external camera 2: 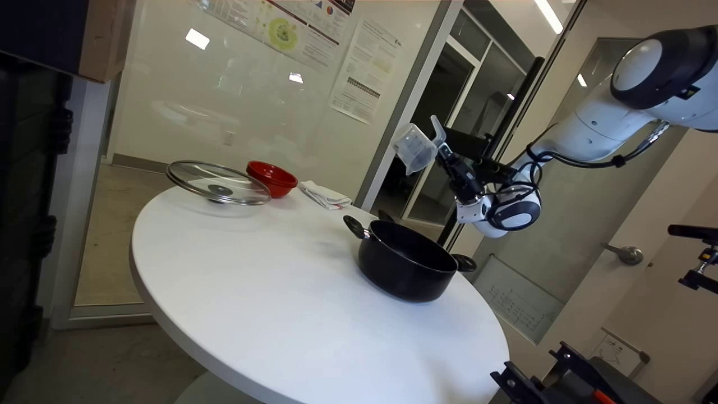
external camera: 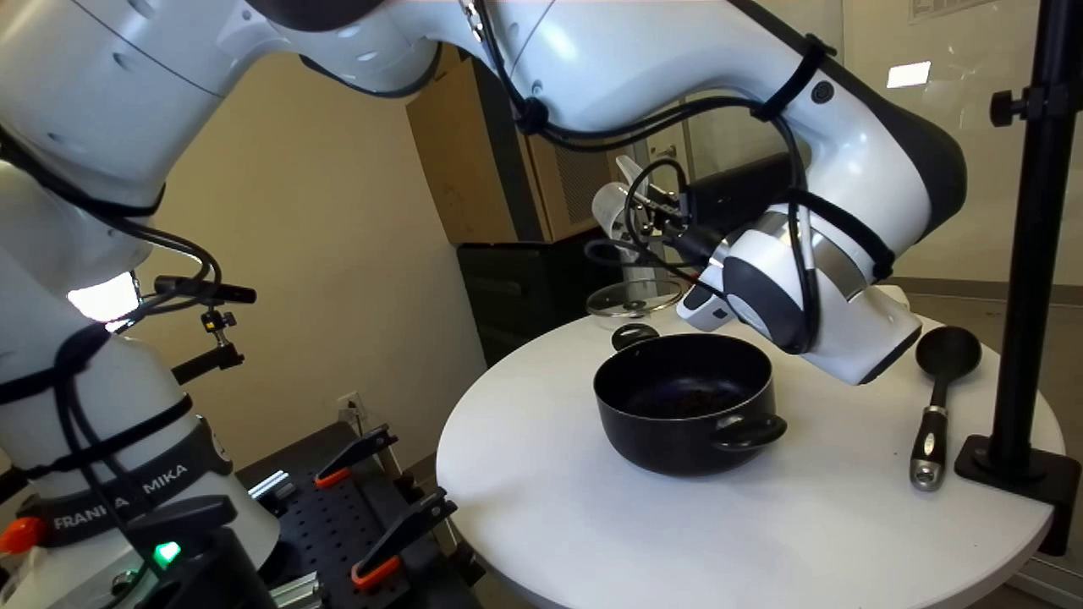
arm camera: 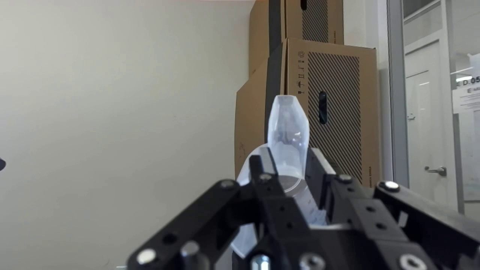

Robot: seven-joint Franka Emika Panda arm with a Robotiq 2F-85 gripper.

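A clear plastic cup with a handle [external camera 2: 415, 149] hangs in the air, its handle pinched by my gripper. Between the fingers in the wrist view, the handle [arm camera: 288, 123] sticks up, with part of the cup's body hidden behind the fingers. No contents show in the cup in exterior view 2. Below and apart from it, a black two-handled pot [external camera: 675, 447] stands upright and uncovered on the white table. Something small and dark [external camera: 695, 401] lies on the pot's floor, too dim to identify.
A glass lid [external camera 2: 219, 183], a red bowl [external camera 2: 272, 178] and a folded cloth [external camera 2: 326, 195] sit along the far edge. A black ladle [external camera: 939, 401] lies near a black post [external camera: 1025, 233] on the right. The table [external camera: 568, 507] is clear in front of the pot.
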